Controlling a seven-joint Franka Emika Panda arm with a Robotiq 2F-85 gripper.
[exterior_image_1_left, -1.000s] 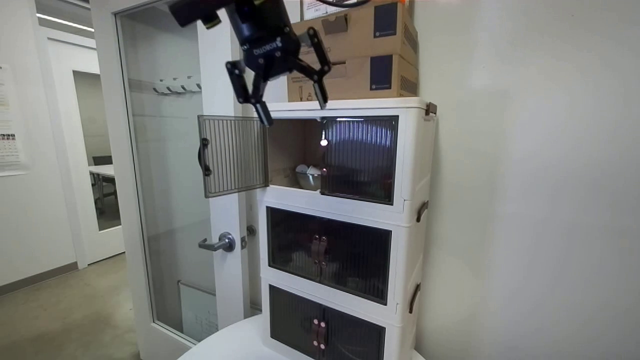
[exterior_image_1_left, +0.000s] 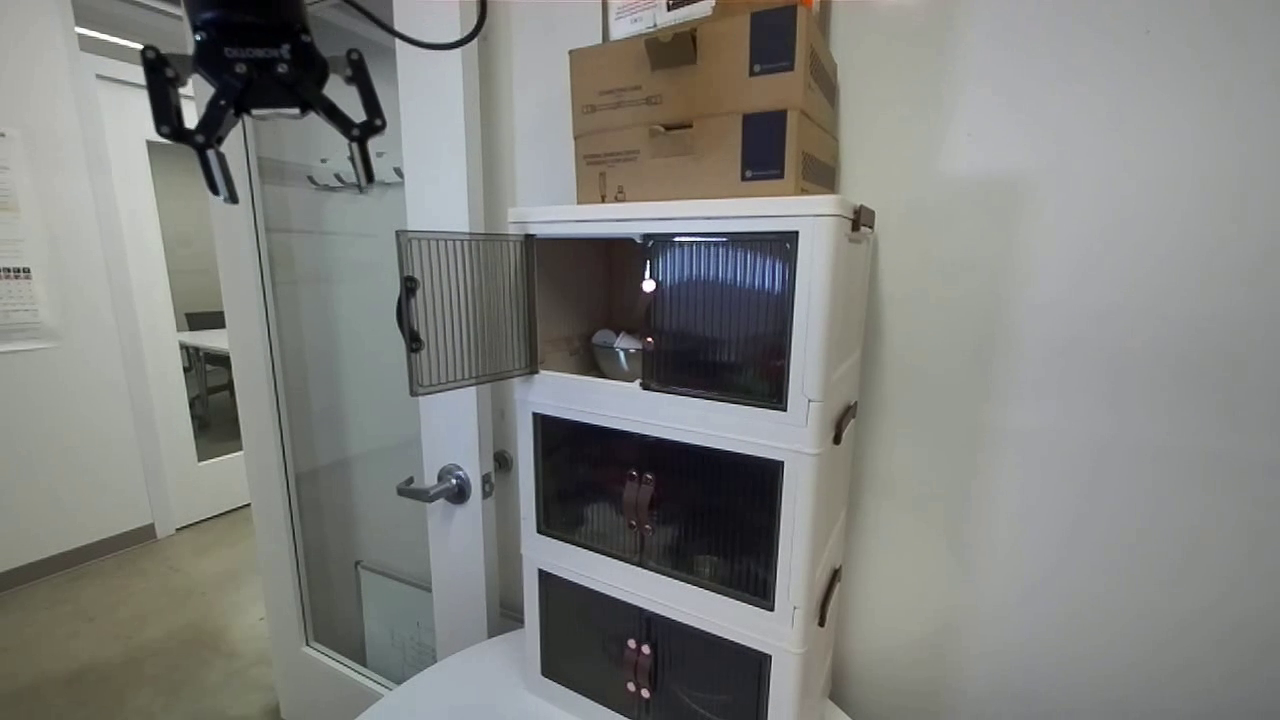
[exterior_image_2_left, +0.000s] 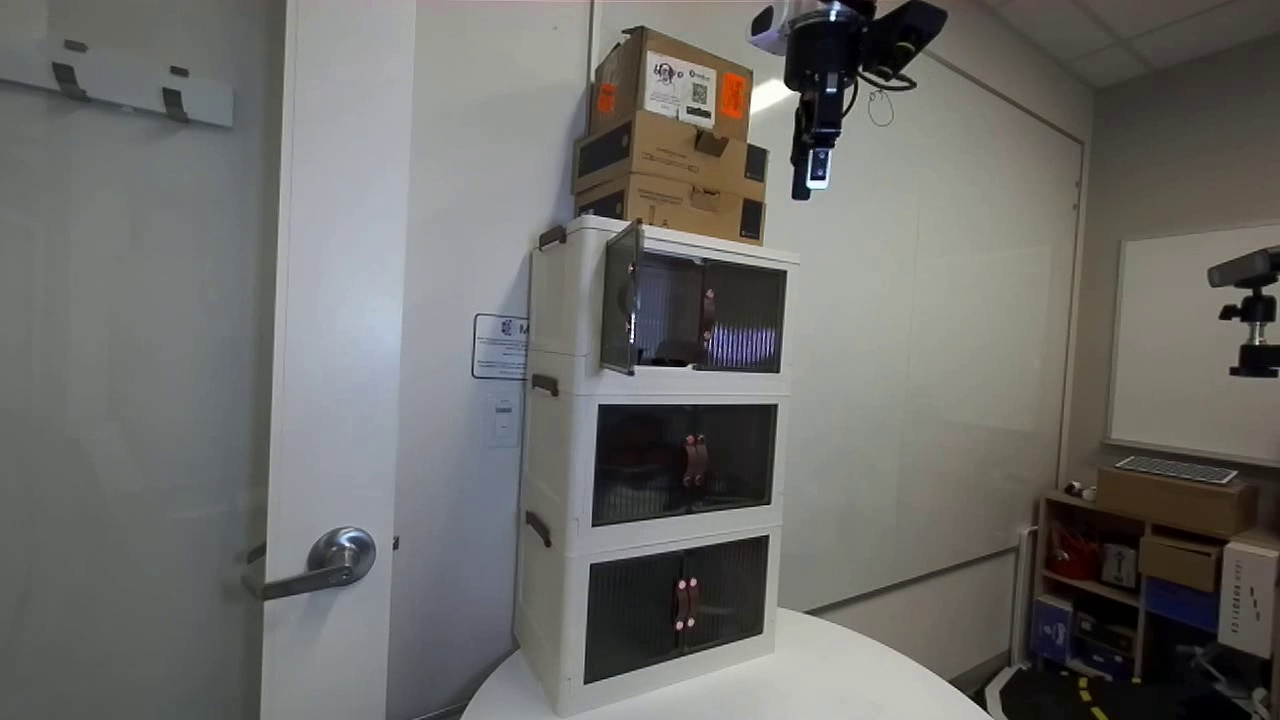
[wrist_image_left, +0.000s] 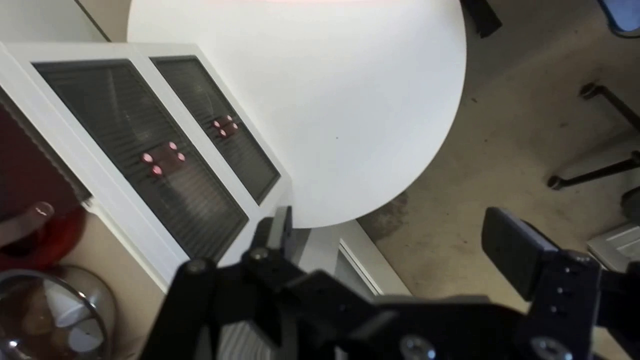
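A white three-tier cabinet (exterior_image_1_left: 828, 324) stands on a round white table (wrist_image_left: 360, 108). Its top left door (exterior_image_1_left: 468, 312) is swung out, while the top right door (exterior_image_1_left: 720, 318) is closed. Inside the top compartment sits a clear bowl (exterior_image_1_left: 619, 360) with white pieces in it; the wrist view shows the bowl (wrist_image_left: 99, 294) at lower left, beside something red (wrist_image_left: 66, 240). My gripper (exterior_image_1_left: 288, 186) is open and empty, up and to the left of the swung door, touching nothing. From the other side, the gripper (exterior_image_2_left: 811, 186) appears high, near the cabinet's top right.
Cardboard boxes (exterior_image_1_left: 708, 156) are stacked on the cabinet. The middle doors (exterior_image_1_left: 654, 510) and bottom doors (exterior_image_1_left: 654, 648) are closed. A glass-paned room door with a lever handle (exterior_image_1_left: 438, 486) is close by on the left. The table in front of the cabinet is bare.
My gripper has moved left and slightly up, from above the top compartment's opening to beyond the swung door. It stays open, and the cabinet looks the same.
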